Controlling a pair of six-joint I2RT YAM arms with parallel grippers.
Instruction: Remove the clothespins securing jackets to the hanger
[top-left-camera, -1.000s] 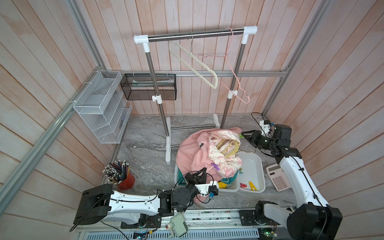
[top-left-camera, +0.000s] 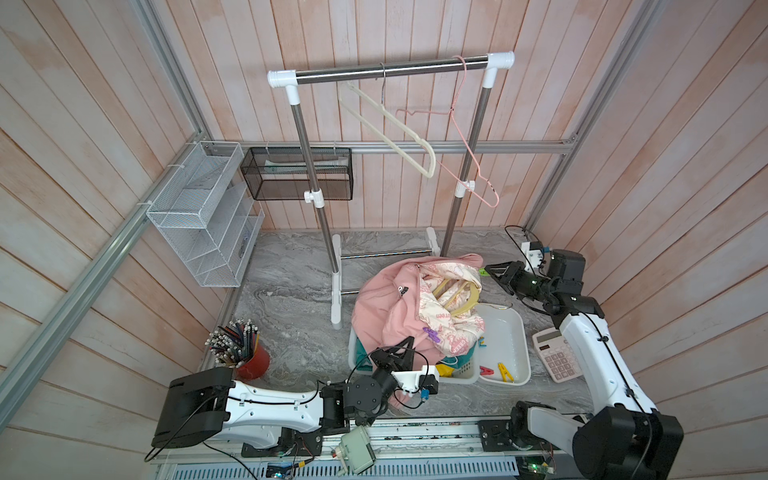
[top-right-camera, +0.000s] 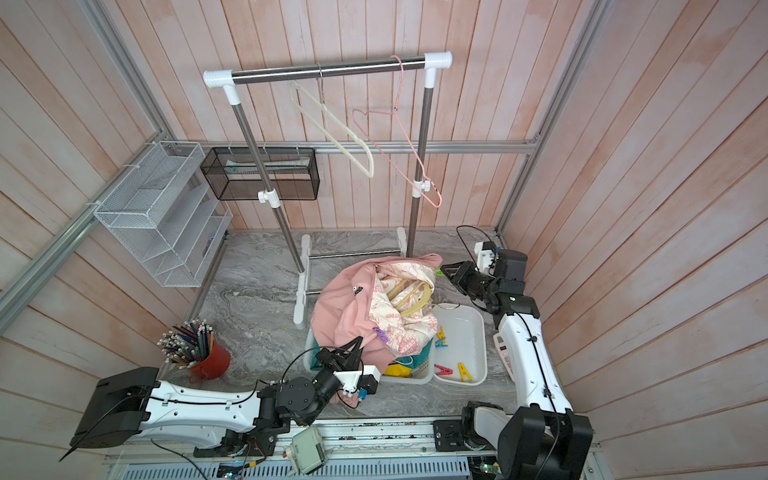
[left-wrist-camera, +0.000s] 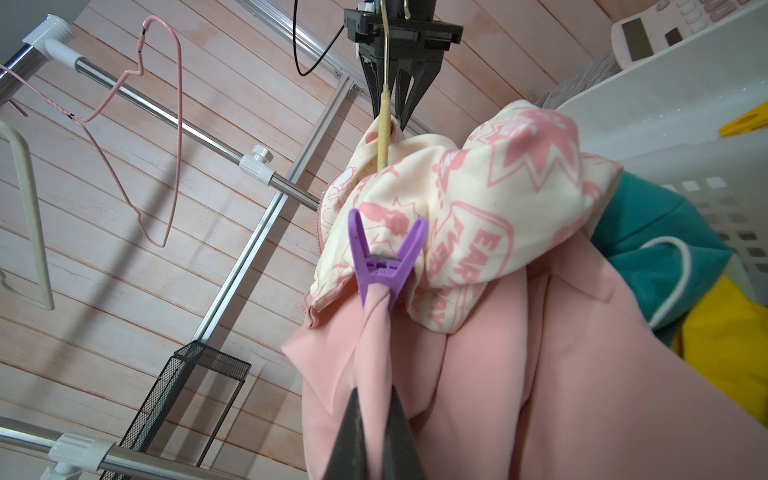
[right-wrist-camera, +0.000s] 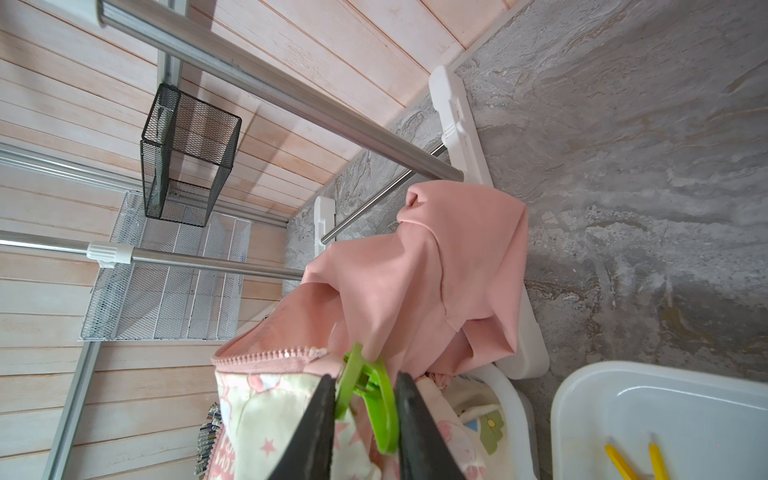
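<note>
A pink jacket (top-left-camera: 382, 308) with a white-and-pink patterned lining (left-wrist-camera: 512, 184) lies heaped over a basket. In the left wrist view, a purple clothespin (left-wrist-camera: 385, 268) clamps the jacket's edge. Below that pin, my left gripper is shut on a narrow fold of pink cloth. On the far right side, a green clothespin (right-wrist-camera: 369, 392) grips the jacket's edge. My right gripper stands part open around the green pin, one finger on each side; whether both touch it is unclear. A yellowish hanger (top-left-camera: 466, 297) shows inside the jacket.
A white tray (top-left-camera: 518, 352) with several loose clothespins sits right of the basket, beside a calculator (top-left-camera: 557, 352). The metal rack (top-left-camera: 392, 72) behind bears a cream hanger (top-left-camera: 400, 128) and a pink hanger (top-left-camera: 472, 152). A red pen cup (top-left-camera: 254, 364) stands at left.
Both arms have shifted only slightly: the left arm a little to the right, the right gripper by a few pixels. The jacket and the pins look nearly the same.
</note>
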